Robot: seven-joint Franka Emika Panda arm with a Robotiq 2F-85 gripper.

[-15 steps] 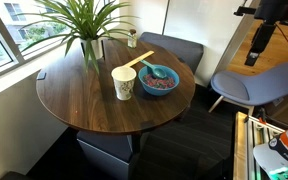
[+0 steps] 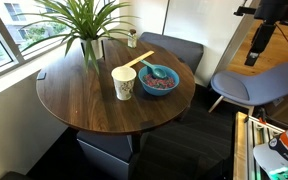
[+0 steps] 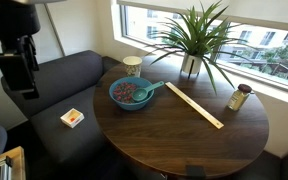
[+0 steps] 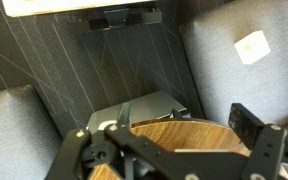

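Observation:
A round dark wooden table (image 2: 79, 95) carries a blue bowl (image 2: 158, 88) of red and pink pieces, with a teal spoon (image 2: 161, 72) resting in it. Beside the bowl is a white patterned cup (image 2: 124, 83). Behind them a flat wooden stick (image 2: 134, 60) lies on the tabletop. High at the right of exterior view 1, my gripper (image 2: 255, 57) hangs away from the table and all these objects. In the wrist view its fingers (image 4: 244, 120) are spread apart, with nothing held between them; the table's edge (image 4: 174, 130) shows beyond the gap.
A potted plant (image 3: 194, 40) and a small jar (image 3: 240, 97) stand on the table. Grey chairs (image 2: 249, 85) surround it, one bearing a small white-and-yellow item (image 3: 72, 118). The table's front half is clear.

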